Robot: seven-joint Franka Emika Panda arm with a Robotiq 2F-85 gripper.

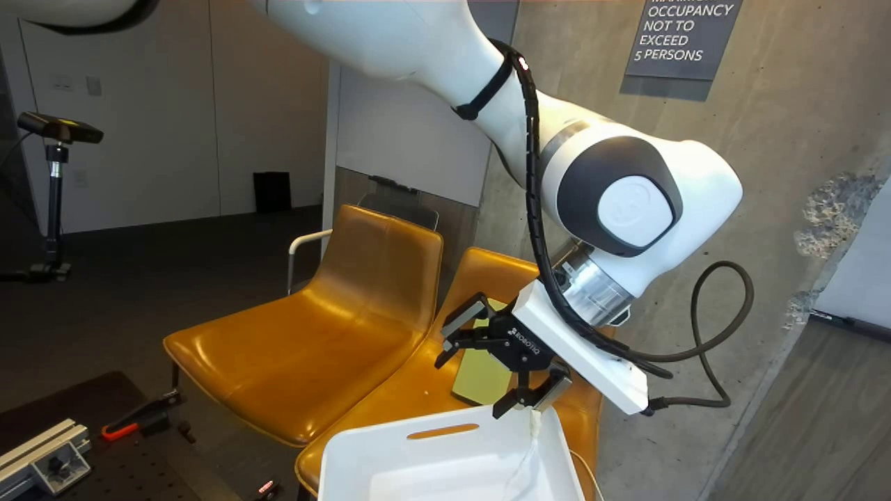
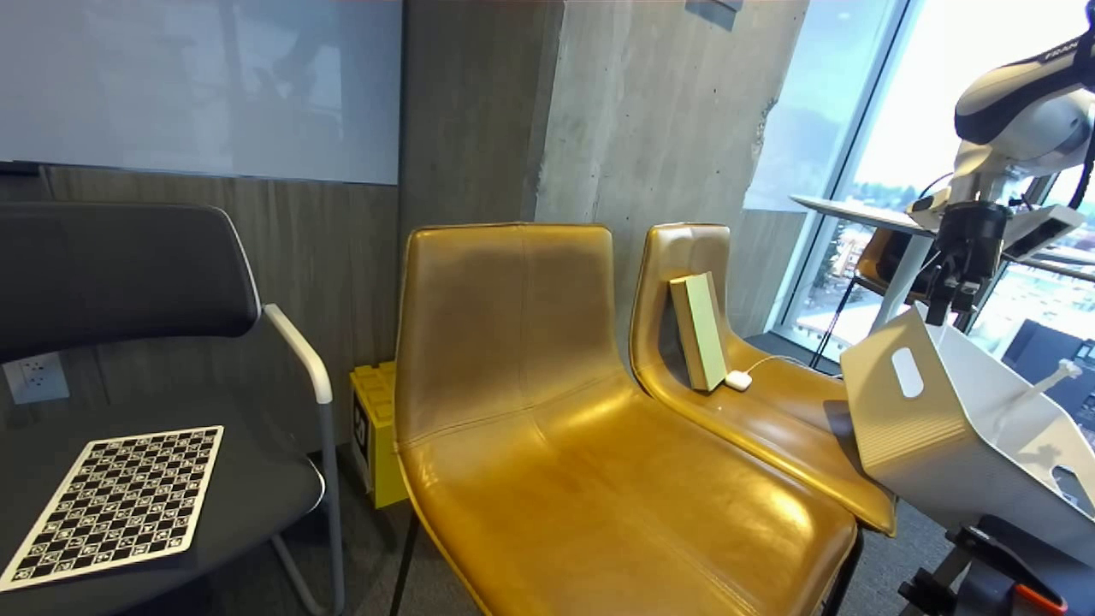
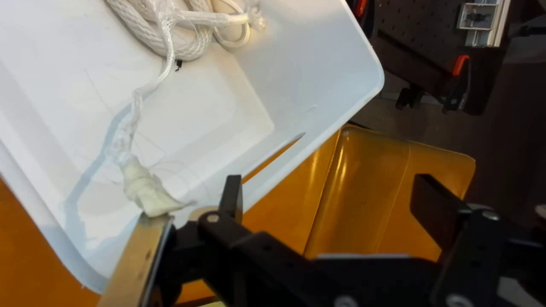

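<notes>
My gripper (image 1: 470, 385) stands open above the far side of a white bin (image 1: 376, 442), with nothing between its fingertips. In the wrist view, the wide gap of the gripper looks down past the bin's rim onto an orange-brown chair (image 3: 368, 189). A white rope (image 3: 134, 115) runs up from the bin to a taped end, which meets a tan part beside the left finger (image 3: 233, 197), outside the gap; how it is attached cannot be told. More coiled white rope (image 3: 153, 25) lies in the bin. In exterior view 2 the bin (image 2: 903, 411) is tilted.
A yellow-green box (image 2: 701, 334) leans on the farther tan chair, a small white adapter (image 2: 738, 380) beside it. The nearer tan chair (image 2: 616, 482) is empty. A dark work table with a metal rail (image 1: 42, 459) stands at the lower left. The concrete wall rises behind.
</notes>
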